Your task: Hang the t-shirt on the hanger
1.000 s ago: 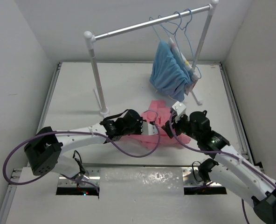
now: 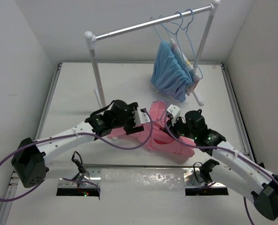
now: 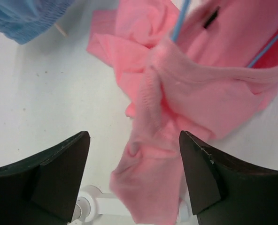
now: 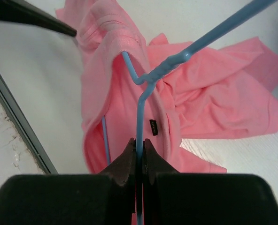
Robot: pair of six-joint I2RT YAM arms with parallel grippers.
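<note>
The pink t shirt (image 2: pixel 172 147) lies bunched on the table between the arms, a blue hanger (image 4: pixel 176 58) partly inside it. My right gripper is shut on the hanger's thin bar, with the t shirt around and below it. My left gripper stands open above the pink cloth, its fingers wide apart on either side of a sleeve-like fold. The top view shows it just left of the hanger.
A rail (image 2: pixel 129 28) on white posts spans the back, carrying several blue hangers with a blue garment (image 2: pixel 168 75) and a pale one at the right. The back left of the table is otherwise clear.
My left gripper has risen and moved back from the cloth. The right arm has shifted, and the hanger's hook now stands further right, near the right gripper.
</note>
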